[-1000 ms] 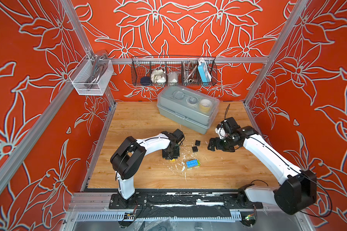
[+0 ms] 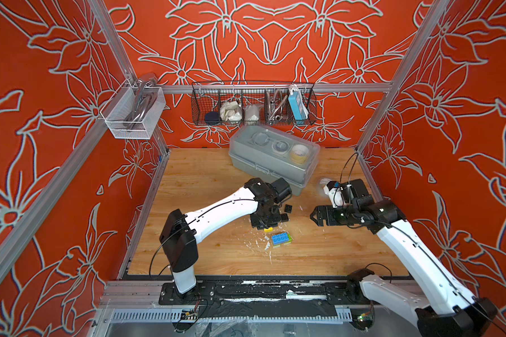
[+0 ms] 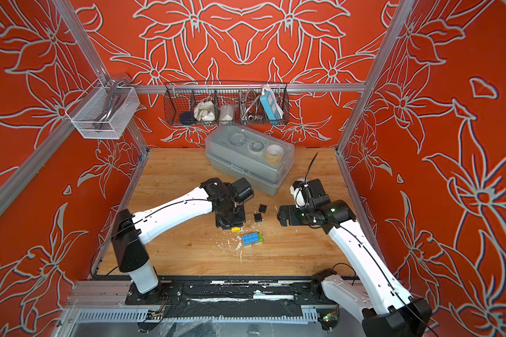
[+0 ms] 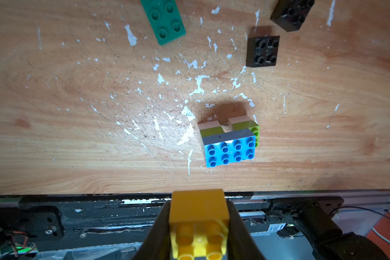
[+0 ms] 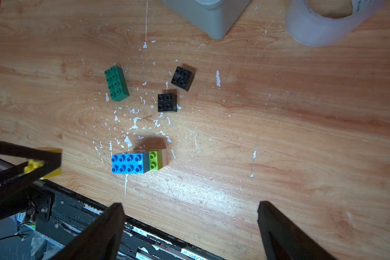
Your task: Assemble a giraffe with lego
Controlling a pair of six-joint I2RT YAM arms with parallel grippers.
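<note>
My left gripper is shut on a yellow brick [image 4: 198, 210], held above the table [image 4: 95, 151] left of a stacked piece of blue bricks [image 4: 229, 151] on lime and pale bricks [image 5: 156, 160]. Behind the stack lie a green brick [image 5: 116, 83] and two black bricks [image 5: 182, 78] [image 5: 166, 102]. My right gripper stands open over the right part of the table, empty between its fingers.
A grey lidded toolbox [image 2: 272, 157] sits at the back, with a roll of tape [image 5: 316, 30] to its right. Wire baskets [image 2: 253, 112] hang on the back wall. The table's right half is mostly clear.
My left gripper has risen and moved right with the yellow brick. My right gripper has shifted slightly right, its arm changing pose.
</note>
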